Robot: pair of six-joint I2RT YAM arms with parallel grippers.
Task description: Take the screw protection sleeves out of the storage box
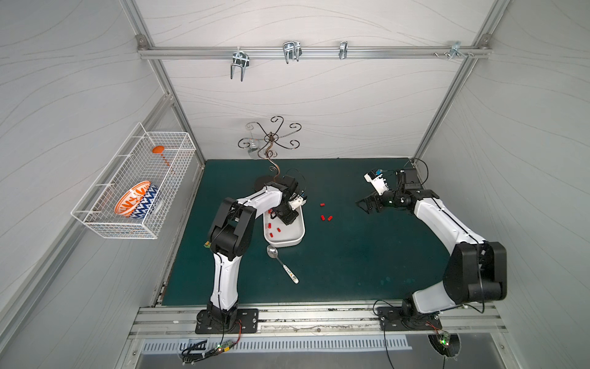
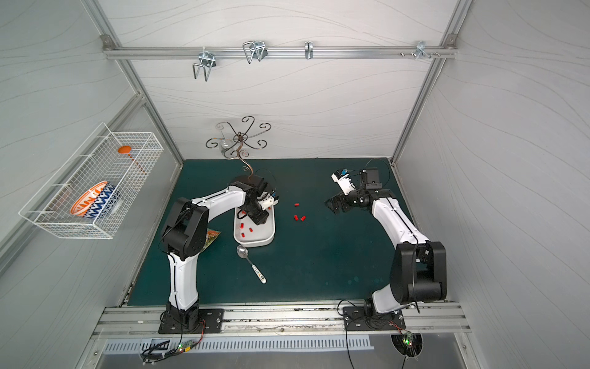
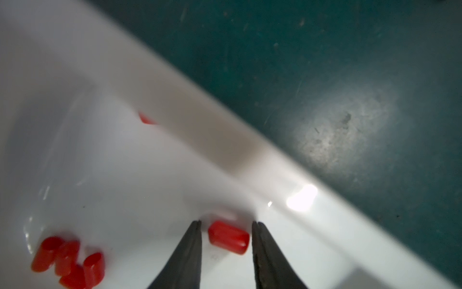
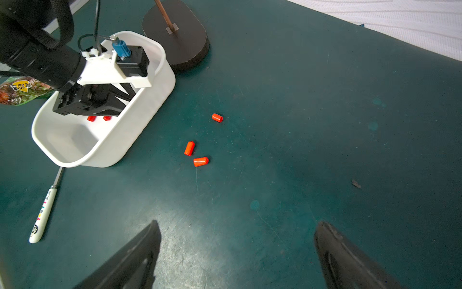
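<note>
The white storage box [image 1: 284, 236] stands left of centre on the green table, with several red sleeves [image 3: 45, 252] inside. My left gripper is down inside it, fingers part open either side of a red sleeve [image 3: 228, 236] near the box's wall; whether they touch it I cannot tell. Three red sleeves [image 4: 201, 161] lie on the table to the right of the box. My right gripper stands open above the table on the right, nothing between its fingers.
A spoon [image 1: 287, 270] lies in front of the box. A metal stand's dark base [image 4: 187, 48] is behind it, and a patterned packet [image 4: 21, 91] lies at its left. A wire basket [image 1: 123, 227] hangs on the left wall. The table's middle right is mostly clear.
</note>
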